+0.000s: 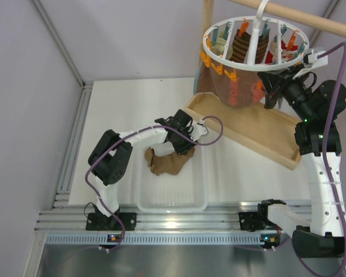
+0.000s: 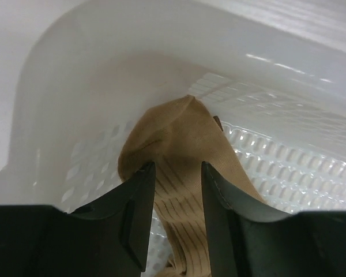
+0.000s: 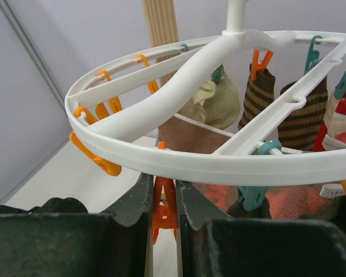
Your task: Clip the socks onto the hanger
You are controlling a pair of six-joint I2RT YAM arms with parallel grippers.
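Observation:
A brown ribbed sock (image 1: 170,163) lies crumpled in the white basket (image 1: 173,196). My left gripper is over one end of that sock, its fingers apart; in the left wrist view the brown cloth (image 2: 187,135) shows between and beyond them. Whether the fingers touch the cloth I cannot tell. At the white round hanger (image 1: 256,66), my right gripper is shut on an orange clip (image 3: 163,216) below the rim. No sock shows in that clip. Other socks, a striped one (image 3: 258,95) and a beige one (image 3: 222,104), hang from the ring.
Free orange clips (image 3: 95,154) and a teal clip (image 3: 252,196) hang along the rim. A wooden frame (image 1: 242,124) stands under the hanger. Table surface (image 1: 121,104) behind the basket is clear.

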